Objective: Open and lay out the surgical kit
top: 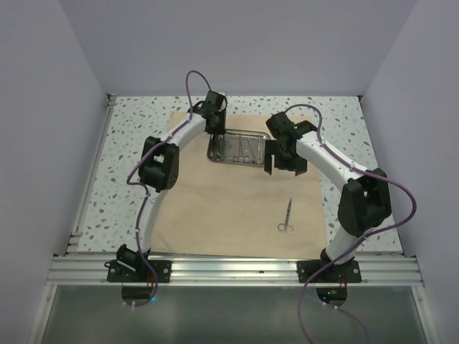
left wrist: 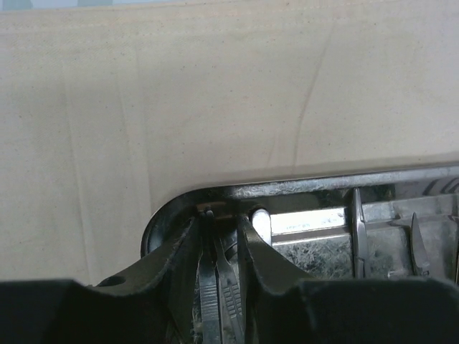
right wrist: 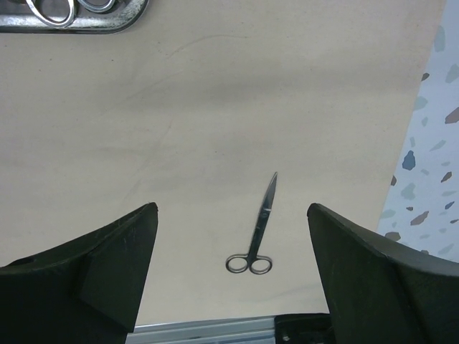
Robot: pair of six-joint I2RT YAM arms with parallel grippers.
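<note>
A metal instrument tray [top: 237, 161] lies on the beige cloth, with several instruments inside. In the left wrist view my left gripper is over the tray's left end, its fingers part open and close around the tip region of slim instruments [left wrist: 229, 287]; whether it touches them I cannot tell. My right gripper stands open above the cloth near the tray's right end, nothing between its fingers. Scissors [top: 287, 218] lie on the cloth at the lower right, below the right gripper in its wrist view.
The beige cloth [top: 208, 215] is largely bare in the middle and front. Speckled table surface [top: 104, 201] borders it on both sides. Both arms reach in from the front edge, left and right of the tray.
</note>
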